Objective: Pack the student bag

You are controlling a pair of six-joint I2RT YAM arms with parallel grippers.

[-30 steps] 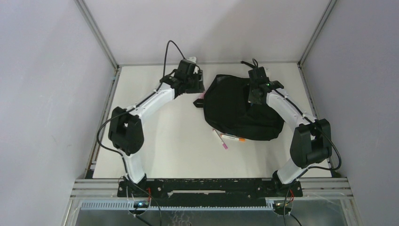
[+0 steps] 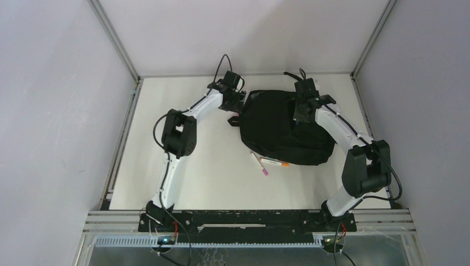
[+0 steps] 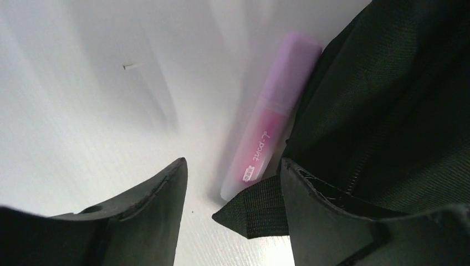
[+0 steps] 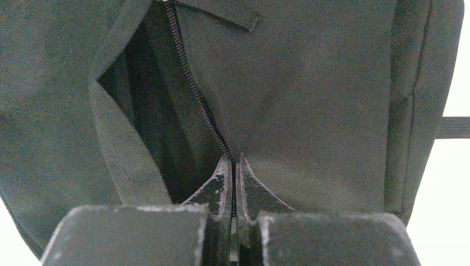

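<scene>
A black bag lies on the table right of centre. Its zipped pocket gapes on one side of the zipper in the right wrist view. My right gripper is shut over the zipper line; whether the fabric edge is pinched cannot be made out. Against the bag's left side lies a pink and purple marker, with a black strap over its lower end. Above these, my left gripper stands open, its fingers either side of the marker's lower end and the strap tip.
At the bag's front edge lie a white marker with a pink end and an orange-and-white marker. The left and front of the white table are bare. Walls stand close behind and at both sides.
My left arm has swung right and come lower, to the marker beside the bag. My right arm has stayed almost still on the bag, which has barely shifted.
</scene>
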